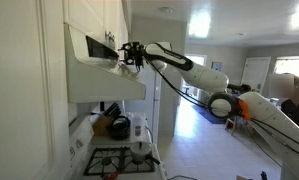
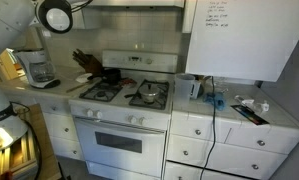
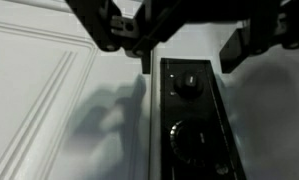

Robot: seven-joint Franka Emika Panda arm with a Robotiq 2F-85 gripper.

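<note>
A black control panel (image 3: 197, 130) with an upper knob (image 3: 189, 85) and a lower dial (image 3: 187, 138) fills the middle of the wrist view. My gripper is open over its upper end, one finger to each side and nothing visible between them. In exterior view 1 the gripper (image 1: 130, 56) is close to the front of the white unit above the stove, beside its dark window (image 1: 101, 49). Contact cannot be made out. The gripper lies outside exterior view 2.
Below are the stove (image 2: 124, 92) with a lidded pot (image 2: 149, 92), and a knife block (image 2: 84, 59). A grey pitcher (image 2: 185, 87) stands on the counter. White panelling (image 3: 49, 95) borders the control panel, with my gripper's shadow on it. Open floor (image 1: 214, 155) lies to the right.
</note>
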